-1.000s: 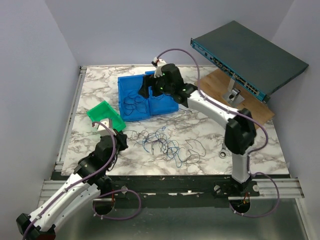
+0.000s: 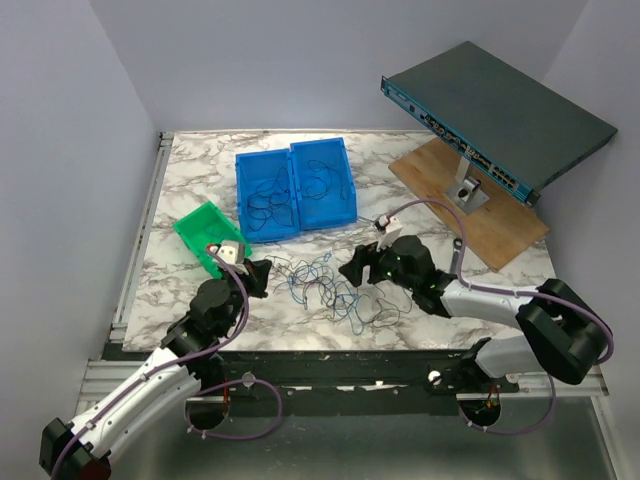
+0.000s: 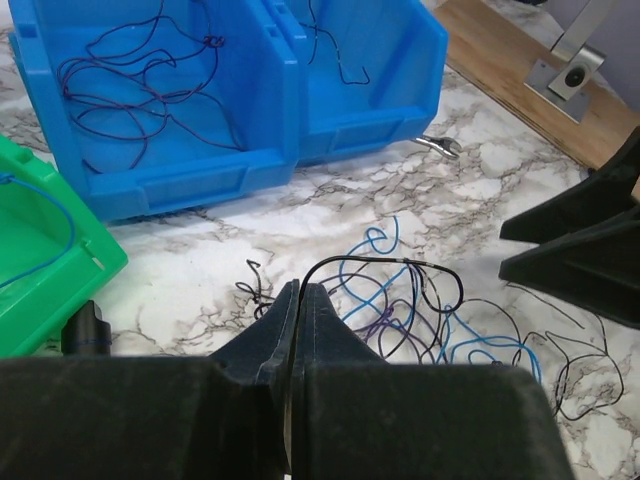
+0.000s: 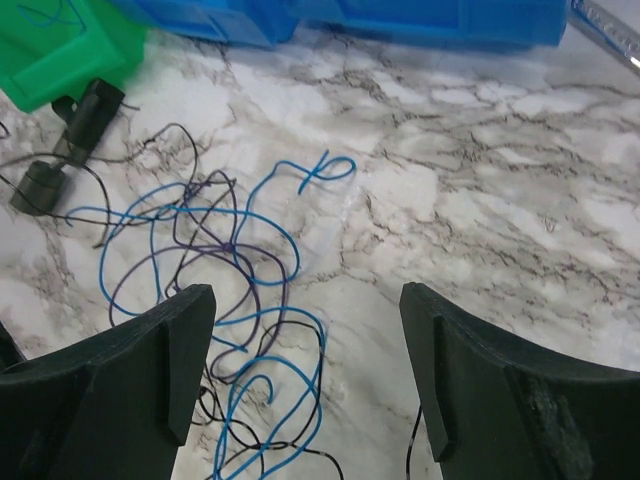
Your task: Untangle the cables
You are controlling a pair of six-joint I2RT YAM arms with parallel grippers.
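A loose tangle of blue, purple and black cables [image 2: 350,298] lies on the marble table in the top view. At the tangle's left side my left gripper [image 2: 267,278] is shut, and a thin black cable [image 3: 385,260] runs up from between its fingertips and arches toward the tangle in the left wrist view. My right gripper [image 2: 350,277] is open above the tangle's right part. Between its spread fingers, in the right wrist view, lie looped blue cable [image 4: 293,368] and dark strands on the table, held by neither finger. A single black strand [image 4: 412,440] shows beside the right-hand finger.
Two blue bins [image 2: 268,235] at the back hold coiled cables: reddish-purple in the left, black in the right. A green bin [image 2: 205,228] with a blue cable stands behind my left gripper. A switch on a wooden stand [image 2: 430,170] occupies the back right. The table's right front is largely bare.
My right arm has come from over the blue bins forward and down to the tangle. My left gripper has shifted slightly right, and the strand at it moved along.
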